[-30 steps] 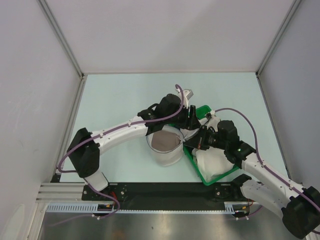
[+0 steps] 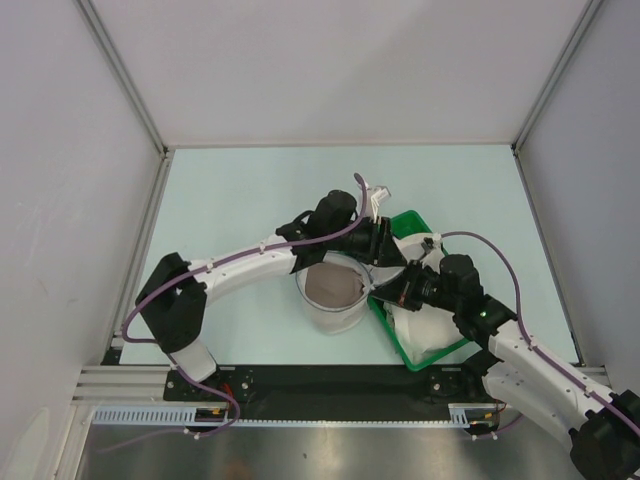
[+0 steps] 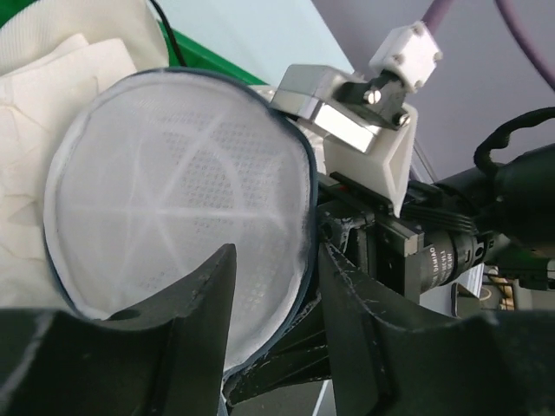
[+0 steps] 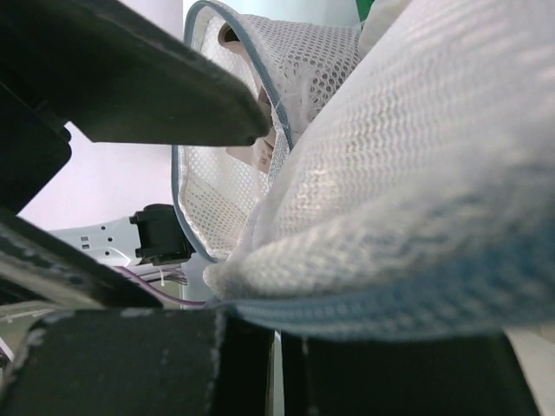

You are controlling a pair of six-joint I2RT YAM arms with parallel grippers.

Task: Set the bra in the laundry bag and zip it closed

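Note:
The mesh laundry bag (image 2: pixel 330 310) stands open with beige fabric (image 2: pixel 333 283) inside. In the left wrist view a pale mesh flap (image 3: pixel 173 191) with a dark blue zipper edge fills the middle; my left gripper is part open around its right edge, though whether it grips is unclear. In the top view my left gripper (image 2: pixel 382 250) is above the bag's upper right. My right gripper is shut at the zippered rim (image 4: pixel 390 295); what lies between its fingers is hidden.
A green tray (image 2: pixel 405 222) with white fabric items (image 2: pixel 425 325) lies right of the bag, partly under both arms. The table's left part is clear.
The left arm has shifted slightly right and to the front compared with a second ago; the right arm has edged slightly down from its position a second ago.

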